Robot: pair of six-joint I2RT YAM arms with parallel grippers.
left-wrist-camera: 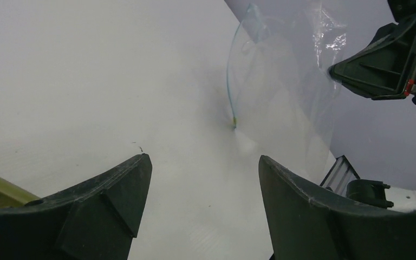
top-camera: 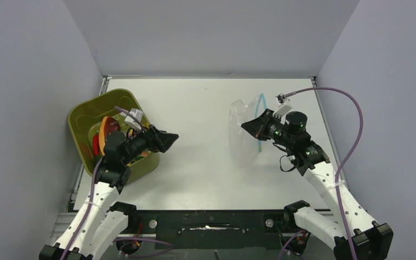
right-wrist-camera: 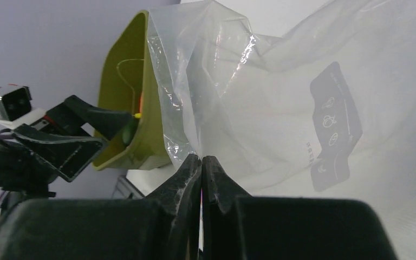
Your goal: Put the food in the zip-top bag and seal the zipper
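Note:
A clear zip top bag (top-camera: pixel 239 130) with a blue zipper strip (top-camera: pixel 261 103) hangs over the right half of the table. My right gripper is shut on the bag's film, pinched near its edge; the same bag (right-wrist-camera: pixel 281 108) spreads wide in the right wrist view, with a printed grey label. In the left wrist view the bag (left-wrist-camera: pixel 281 81) hangs from the right gripper's fingers (left-wrist-camera: pixel 374 70). Beside the bin, my left gripper stands open and empty. Food pieces (top-camera: pixel 108 130) lie in the green bin (top-camera: pixel 78 122), partly covered by the left arm.
The green bin takes up the table's left side, its wall (right-wrist-camera: pixel 154 119) close to the left gripper. Bare white table (top-camera: pixel 200 114) lies between the arms. Grey walls stand at the back and sides.

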